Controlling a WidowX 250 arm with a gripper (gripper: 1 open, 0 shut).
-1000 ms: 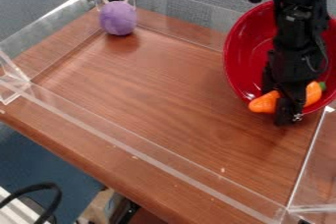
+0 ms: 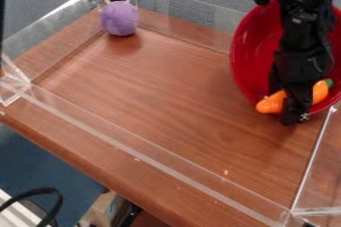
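Observation:
A black gripper [image 2: 296, 92] reaches down from the top right into a red bowl [image 2: 250, 42] at the right of the camera view. Its lower end is at an orange carrot-like toy [image 2: 272, 105], which lies across the bowl's front part and is partly hidden behind the fingers. Whether the fingers are closed on the toy is hard to tell.
A purple ball-like object [image 2: 119, 20] sits at the back left of the wooden table [image 2: 147, 102]. Clear low walls edge the table, with more clear plastic at the lower right. The middle of the table is bare.
The gripper, orange toy and bowl have shifted slightly to the right, and a dark shape has come in at the top left edge; otherwise the scene looks the same.

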